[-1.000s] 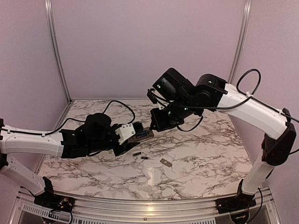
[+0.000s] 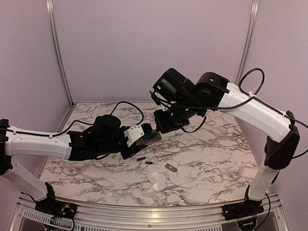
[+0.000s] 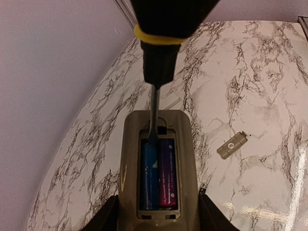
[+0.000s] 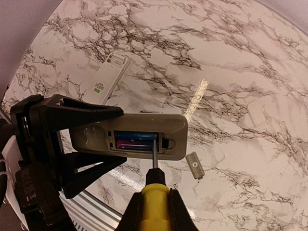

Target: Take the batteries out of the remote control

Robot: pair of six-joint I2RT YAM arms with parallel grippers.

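Observation:
My left gripper [image 2: 137, 139] holds the grey remote [image 3: 131, 163] above the table, back side up. Its open compartment shows a blue battery [image 3: 149, 178] and a purple battery [image 3: 167, 178]. My right gripper is shut on a screwdriver with a yellow handle [image 4: 155, 202]. The screwdriver's metal tip [image 3: 154, 110] reaches into the compartment at one end of the batteries, by the blue one.
On the marble table [image 2: 207, 159] lie the detached battery cover [image 4: 195, 165], a white remote-like object [image 4: 108, 77] and small dark items [image 2: 149, 162] below the arms. The table's right side is clear.
Compared with a second ago, both arms and the held remote sit slightly higher in the top view.

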